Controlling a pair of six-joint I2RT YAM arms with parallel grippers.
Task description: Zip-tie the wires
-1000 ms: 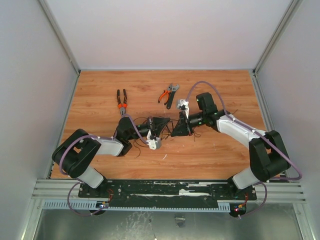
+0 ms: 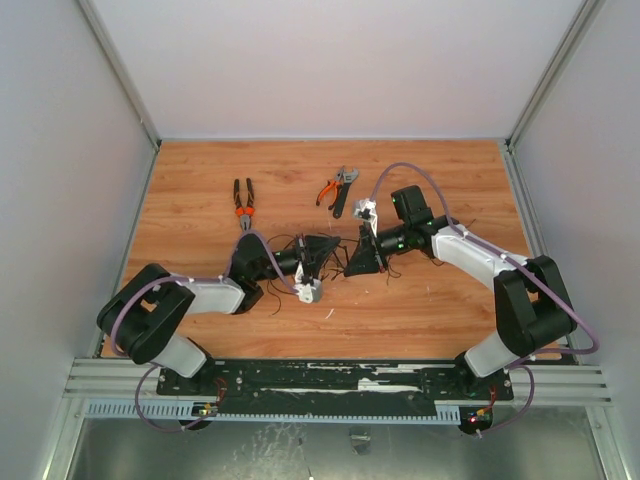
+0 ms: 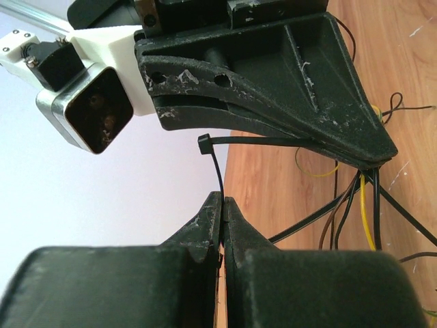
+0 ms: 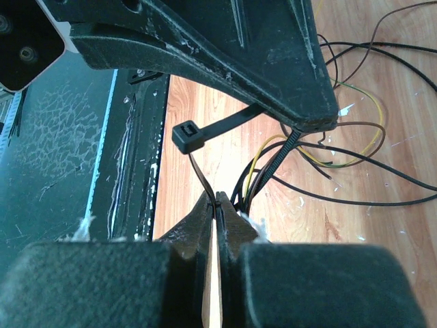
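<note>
A black zip tie has its square head (image 3: 205, 143) out in the open, with one strap running from it to each gripper. My left gripper is shut on one strap, seen edge-on between its fingertips. The other strap meets the closed tips of my right gripper, which is shut on that thin strip. In the right wrist view the head (image 4: 187, 137) stands clear of both grippers. Black, brown and yellow wires (image 3: 367, 212) gather close behind the grippers. Whether the tie's loop encircles all of them is hidden. Seen from above, the arms cover most of the bundle.
Red-handled pliers (image 2: 244, 205) lie at the back left. Another orange-handled tool (image 2: 327, 192) and an adjustable wrench (image 2: 344, 193) lie behind the grippers. Loose wire ends (image 4: 382, 191) spread over the wooden table (image 2: 400, 330), whose front part is mostly clear.
The left arm's elbow has shifted slightly left and the right arm has moved a little. Both grippers stay close together over the wires.
</note>
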